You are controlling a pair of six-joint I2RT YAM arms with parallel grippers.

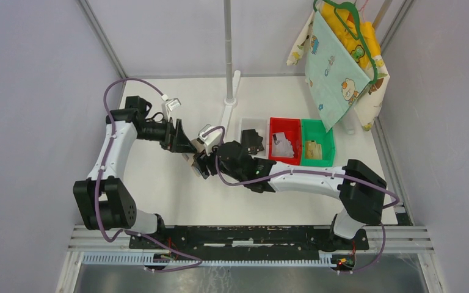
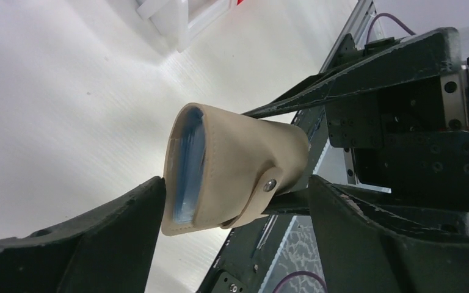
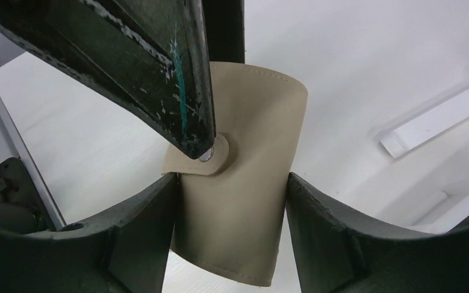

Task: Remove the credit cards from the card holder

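A beige card holder (image 2: 238, 159) with a strap and snap stud is held upright between the two arms, slightly left of the table's centre. Clear bluish sleeves (image 2: 189, 165) show in its open end in the left wrist view. My right gripper (image 1: 203, 163) is shut on the holder, which fills the space between its fingers in the right wrist view (image 3: 232, 189). My left gripper (image 1: 182, 141) is at the holder's upper left, part open, its fingertips at the holder's edge; whether it grips anything is unclear.
A white tray (image 1: 241, 125) with dark items, a red tray (image 1: 285, 123) and a green tray (image 1: 319, 162) stand at the back right. A pole stand (image 1: 231, 101) is behind the grippers; clothes (image 1: 336, 67) hang at top right. The table's front left is clear.
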